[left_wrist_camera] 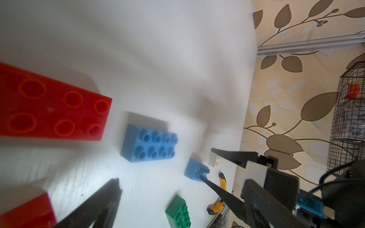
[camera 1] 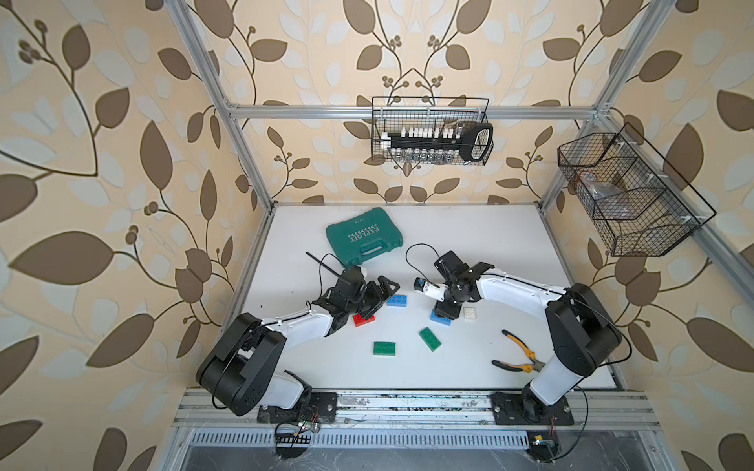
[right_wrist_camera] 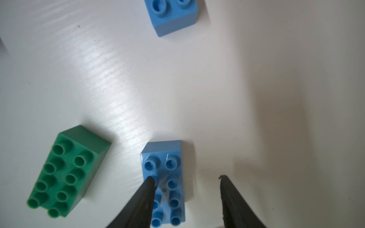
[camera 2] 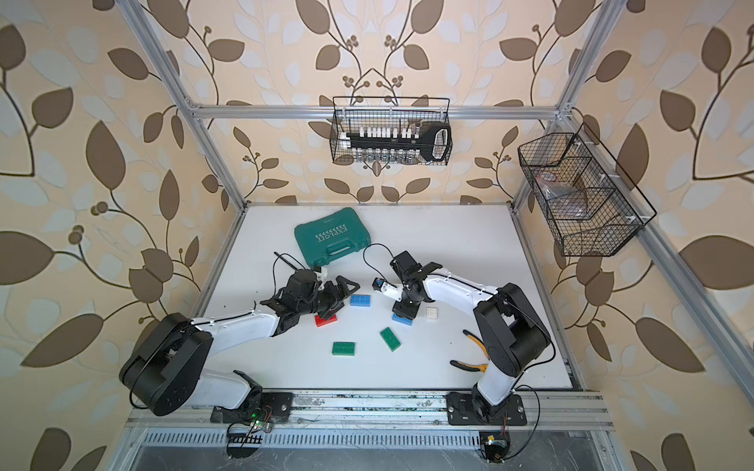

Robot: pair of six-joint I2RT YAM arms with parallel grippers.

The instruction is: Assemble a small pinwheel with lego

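My left gripper is open above two red bricks [left_wrist_camera: 53, 106], with nothing between its fingers. In its wrist view a blue brick [left_wrist_camera: 148, 142] lies just ahead. My right gripper is part open, hovering low over the other blue brick [right_wrist_camera: 162, 150]; its left finger overlaps that brick's left-hand studs or side in the wrist view, and I cannot tell whether they touch. A green brick [right_wrist_camera: 72, 163] lies beside it. A second green brick [camera 1: 384, 348] lies at the front middle.
A small white brick [camera 1: 469, 312] lies right of the right gripper. Pliers [camera 1: 518, 366] lie at the front right, and a green case [camera 1: 363, 235] at the back left. The back right of the table is clear.
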